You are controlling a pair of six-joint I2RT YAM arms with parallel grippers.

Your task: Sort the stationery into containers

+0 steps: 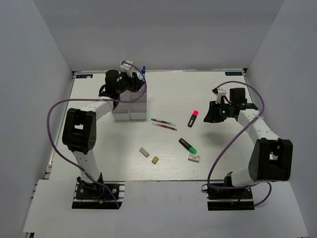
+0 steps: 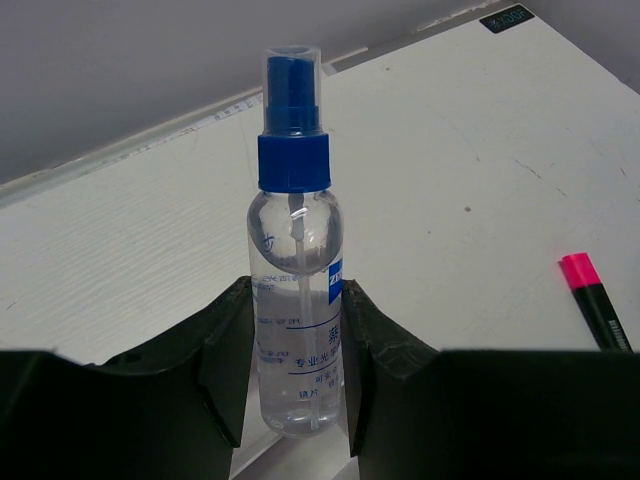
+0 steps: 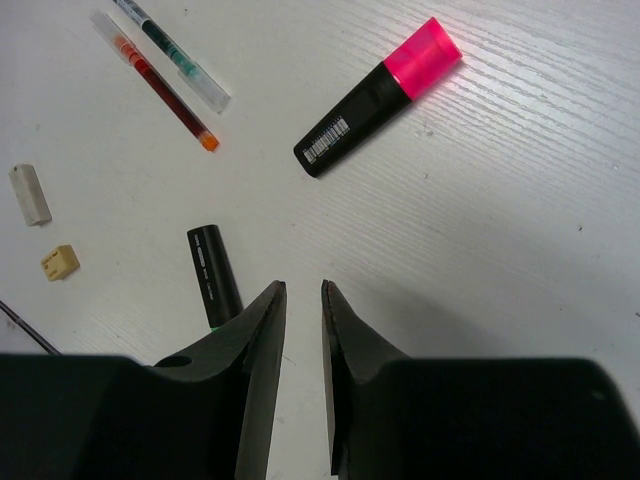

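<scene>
My left gripper is shut on an upright clear spray bottle (image 2: 295,230) with a blue top, held over the white compartment organizer (image 1: 138,114) at the back left. My right gripper hovers at the right, its fingers a little apart with nothing seen between them. Beneath and ahead of it lie a pink-capped highlighter (image 3: 360,110), a green-capped marker (image 3: 212,270), a red pen (image 3: 175,100) and a green pen (image 3: 195,75). Near the front lie a grey eraser (image 1: 144,152), a yellow block (image 1: 155,160) and a white eraser (image 1: 193,158).
Much of the white table (image 1: 173,89) is clear at the back and right. Purple cables loop over both arms. Walls bound the table at the back and sides.
</scene>
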